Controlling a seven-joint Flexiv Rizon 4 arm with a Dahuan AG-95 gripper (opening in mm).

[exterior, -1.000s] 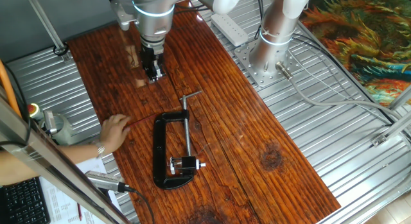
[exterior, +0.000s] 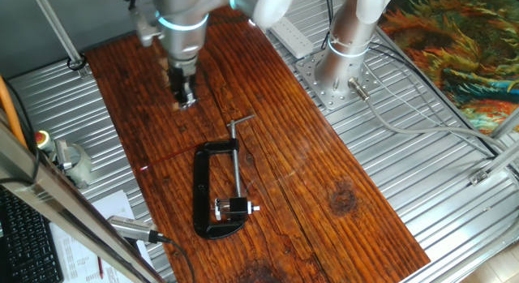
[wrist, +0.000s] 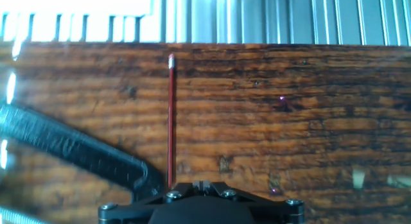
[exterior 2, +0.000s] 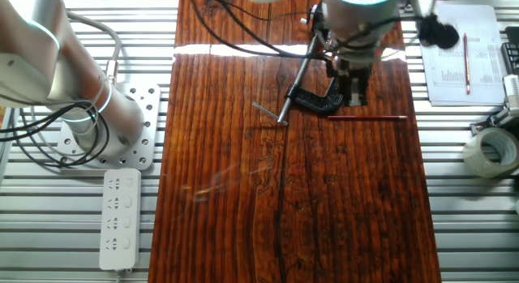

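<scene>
A thin red pencil lies on the brown wooden board, close to the board's edge. In the wrist view the pencil runs straight up the picture, a little left of the gripper. Beside it lies a black C-clamp with a metal screw; part of its frame shows at the wrist view's left. Above the board, on the far side of the pencil from most of the clamp in exterior view 1, hangs my gripper. Its fingers look together, with nothing visible between them. In exterior view 2 the gripper is blurred.
A white power strip lies beside the board near the arm's base. Papers and a tape roll sit off the other edge. Much of the board is bare.
A person's hand rested by the pencil's end and is now gone. My arm has shifted slightly left in exterior view 1. Clamp and pencil look unmoved.
</scene>
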